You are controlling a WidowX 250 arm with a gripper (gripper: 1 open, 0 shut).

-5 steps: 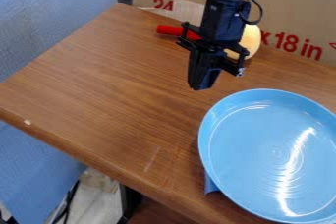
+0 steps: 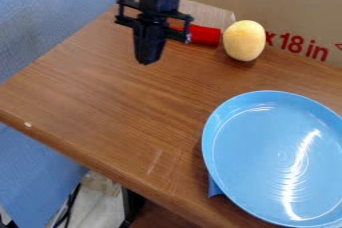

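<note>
My dark gripper (image 2: 148,44) hangs over the back left of the wooden table, its tip pointing down; whether it is open or shut is unclear. Just right of it, a red cylindrical object (image 2: 203,34) lies partly hidden behind it. A pale yellow round object (image 2: 243,40) sits to the right of that. A large light blue plate (image 2: 274,157) fills the front right of the table.
A cardboard box (image 2: 294,12) with red print stands along the back. The middle and left of the table (image 2: 107,97) are bare. The table's left and front edges border a blue surface (image 2: 40,22).
My gripper has moved left and up in the view, from in front of the yellow object to left of it. The other objects appear unmoved.
</note>
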